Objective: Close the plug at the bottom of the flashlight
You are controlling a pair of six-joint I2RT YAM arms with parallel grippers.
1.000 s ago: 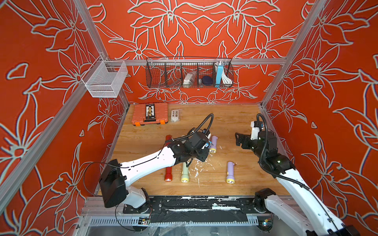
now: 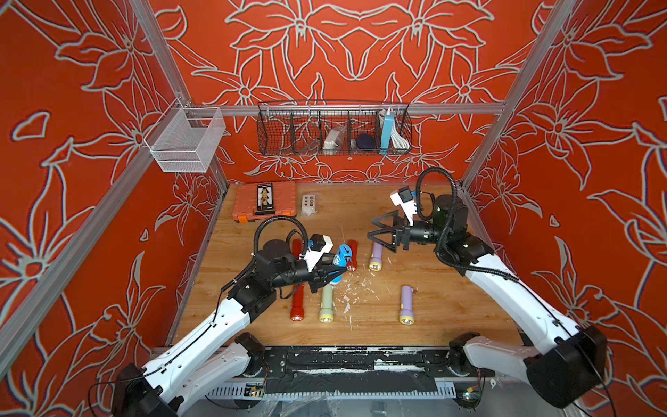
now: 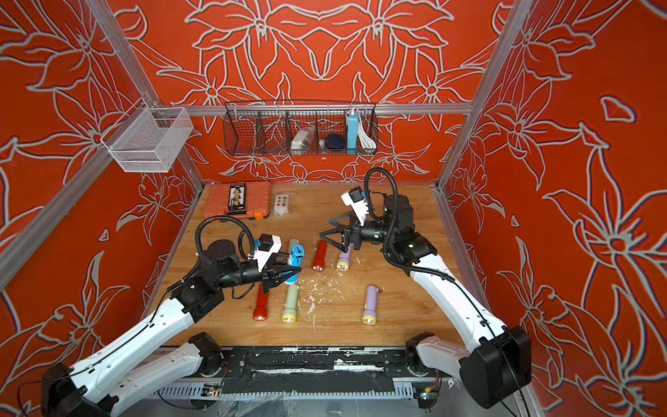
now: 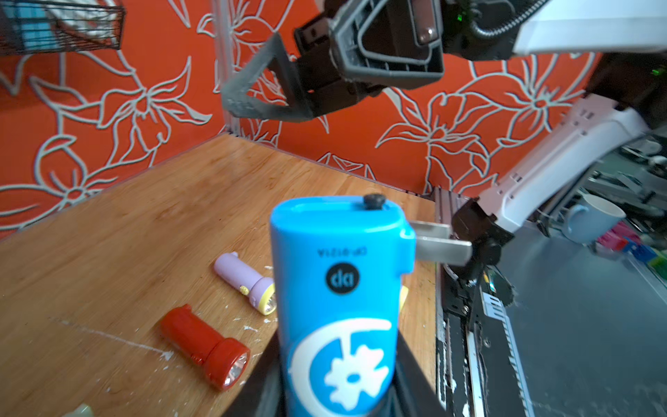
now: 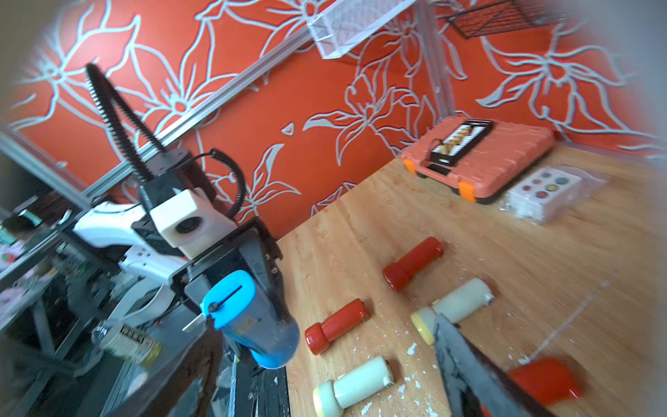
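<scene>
My left gripper [image 2: 331, 272] is shut on a blue flashlight [image 4: 335, 278], held raised above the table left of centre. In the left wrist view its end faces up, with a small dark knob [image 4: 373, 201] on it and a pale flat tab [image 4: 441, 243] sticking out sideways; whether this is the plug is unclear. In the right wrist view the same end of the blue flashlight [image 5: 232, 299] shows a dark slot-like mark. My right gripper [image 2: 378, 230] stands open to the right of the flashlight, slightly higher, with nothing between its fingers.
Red [image 2: 297, 309], pale green [image 2: 326, 302] and lilac [image 2: 406, 302] flashlights lie on the table [image 2: 451, 305] among white scraps. An orange case [image 2: 243, 201] and a small packaged item [image 2: 308, 203] are at the back left. A wire basket [image 2: 305, 132] hangs on the back wall.
My left gripper has swung left from mid-table, bringing the blue flashlight into clear view. My right gripper has risen and moved left toward it, its fingers now visibly spread.
</scene>
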